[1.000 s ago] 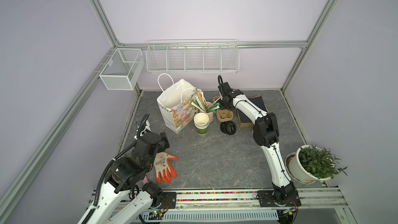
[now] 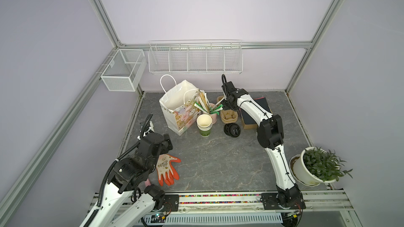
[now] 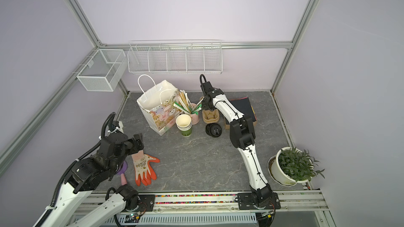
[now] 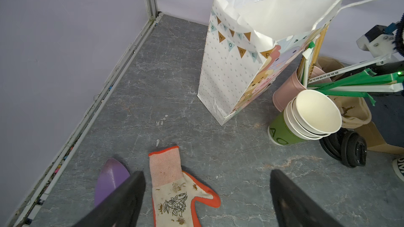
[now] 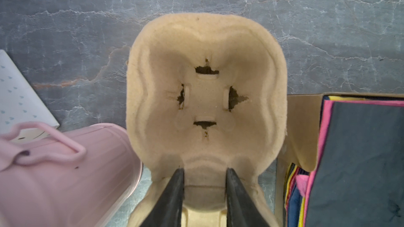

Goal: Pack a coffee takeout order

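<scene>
A cardboard cup carrier (image 5: 155, 58) lies at the back, right of a pink straw holder (image 5: 80, 176). My right gripper is down at its middle bridge, fingers either side of it; whether they grip is unclear. A white patterned paper bag (image 2: 183, 113) stands back left, with stacked paper cups (image 2: 204, 124) before it and black lids (image 2: 231, 129) to their right. My left gripper hangs open at the left above an orange-and-white glove (image 4: 168, 172), nothing between its fingers.
A box (image 5: 353, 155) with dark contents sits right of the carrier. A potted plant (image 2: 322, 164) stands front right. Wire baskets hang on the back and left walls. The front middle of the table is clear.
My right arm and the carrier beneath it have shifted very slightly over the last second. The left arm has stayed put.
</scene>
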